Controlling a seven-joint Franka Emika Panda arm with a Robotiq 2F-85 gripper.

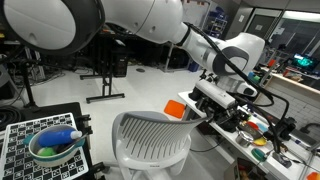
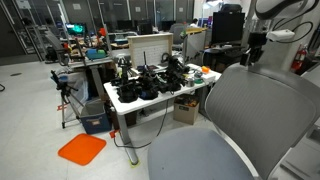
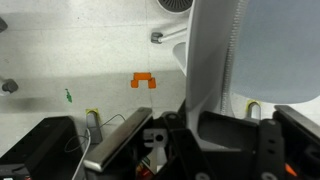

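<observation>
A grey office chair's backrest (image 1: pixel 152 130) stands above its seat (image 2: pixel 195 158) in the middle of the floor. At the backrest's upper edge hangs my gripper (image 1: pixel 203 113), pointing down; in exterior view 2 the gripper (image 2: pixel 251 57) is just over the top of the backrest (image 2: pixel 265 112). From the wrist, the pale rim of the backrest (image 3: pixel 208 70) runs between the parted fingers of my gripper. The fingers stand apart, with room showing on the left of the rim. Whether either finger touches it, I cannot tell.
A white table (image 2: pixel 152 99) full of black equipment stands behind the chair. An orange square (image 2: pixel 82 150) lies on the floor. Near the robot's side, a bowl of colourful items (image 1: pixel 56 146) rests on a checkered board (image 1: pixel 18 150). Open floor lies left of the chair.
</observation>
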